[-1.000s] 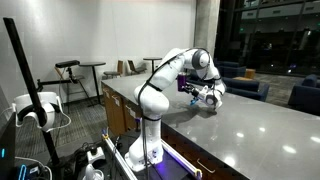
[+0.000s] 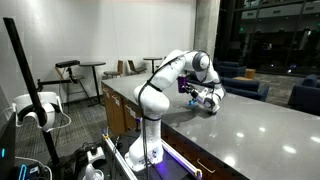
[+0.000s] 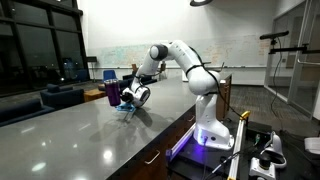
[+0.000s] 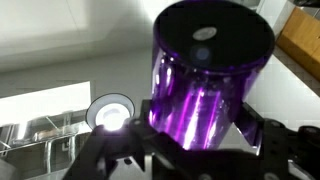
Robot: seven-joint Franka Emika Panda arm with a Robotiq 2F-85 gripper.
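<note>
A purple cup-like container (image 4: 205,75) fills the upper right of the wrist view, its dark round end toward the camera. My gripper is open at the container, its dark fingers (image 4: 85,150) beside the lower part. Contact between them cannot be made out. In exterior view 2 the purple container (image 3: 113,92) is at the far end of the arm, in the gripper (image 3: 124,97). Exterior view 1 shows the purple container (image 2: 183,86) small and partly dark. Something blue (image 3: 123,107) lies low beneath the gripper; its shape is unclear.
The long grey table (image 3: 60,140) is largely bare toward its near end. Dark blue seats (image 3: 62,98) stand beyond its far side. Round stools (image 2: 92,66) are off the table's end. Cables and gear lie near the arm's base.
</note>
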